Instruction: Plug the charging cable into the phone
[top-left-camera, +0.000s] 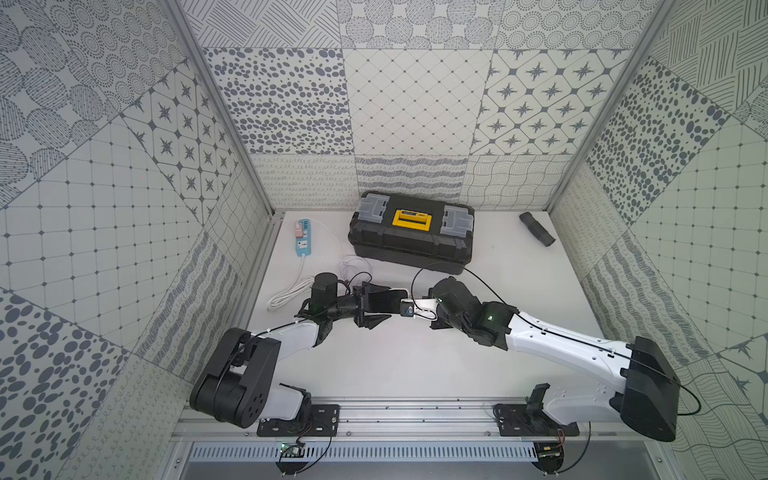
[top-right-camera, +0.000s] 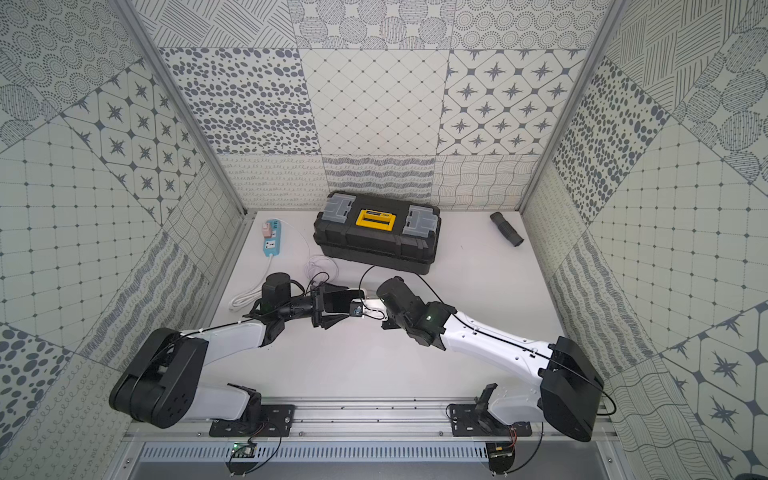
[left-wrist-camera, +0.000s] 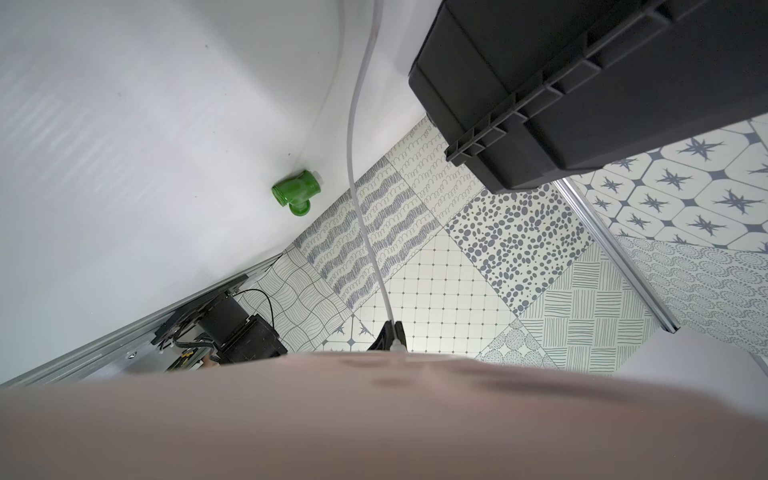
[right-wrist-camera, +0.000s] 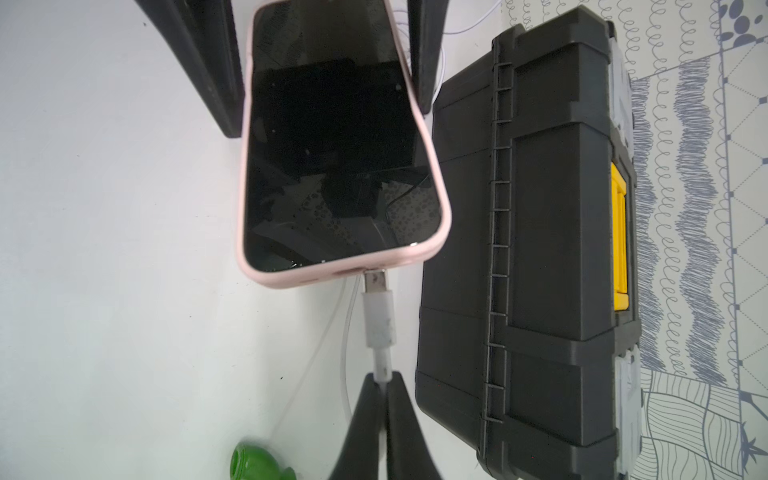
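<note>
The phone (right-wrist-camera: 340, 136), in a pink case, sits between the fingers of my left gripper in the right wrist view, screen up. The cable's white plug (right-wrist-camera: 379, 318) meets the phone's bottom edge, its metal part still showing. My right gripper is shut on the plug's thin rear and cable. The top views show both grippers (top-left-camera: 376, 302) close together at the table's middle. The pink case fills the bottom of the left wrist view.
A black toolbox (top-left-camera: 412, 236) stands behind the grippers. A power strip (top-left-camera: 303, 240) lies at back left, a dark object (top-left-camera: 537, 229) at back right. A small green object (left-wrist-camera: 296, 192) lies on the table (top-left-camera: 416, 360) below. The front table is clear.
</note>
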